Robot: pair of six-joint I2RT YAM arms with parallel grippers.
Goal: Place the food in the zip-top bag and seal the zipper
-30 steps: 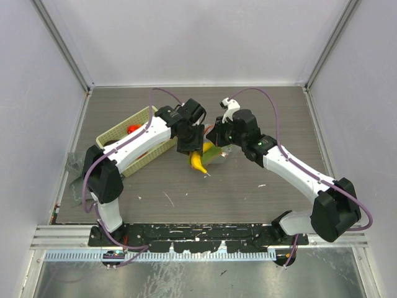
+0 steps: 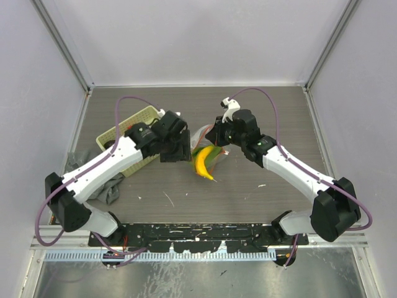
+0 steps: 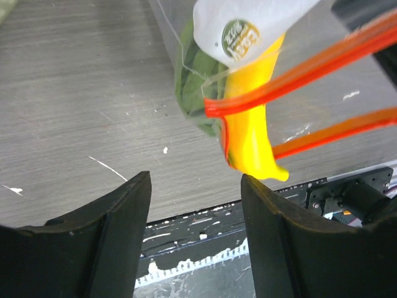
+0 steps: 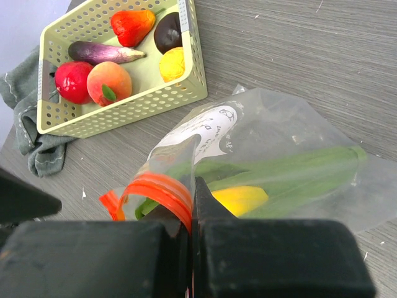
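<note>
The clear zip top bag point(image 4: 298, 133) has an orange-red zipper edge, and my right gripper is shut on that edge near the mouth. A long green vegetable point(image 4: 310, 174) lies inside the bag. The yellow banana point(image 2: 202, 162) is only partly in: its upper part shows through the plastic, while its lower end point(image 3: 254, 155) sticks out past the zipper toward the table's front. My left gripper stands open, apart from the banana and the bag, with nothing between its fingers. From above, the left gripper point(image 2: 181, 148) is just left of the bag mouth.
A pale yellow basket point(image 4: 149, 105) stands to the left with several foods in it, among them a peach point(image 4: 109, 83) and a purple eggplant point(image 4: 102, 53). Beside it lies a grey cloth point(image 4: 37, 105). The table's front and right are clear.
My left gripper has come off the banana and moved left, away from the bag mouth. The banana's outer end now hangs free and sits slightly further right. The right arm has stayed put.
</note>
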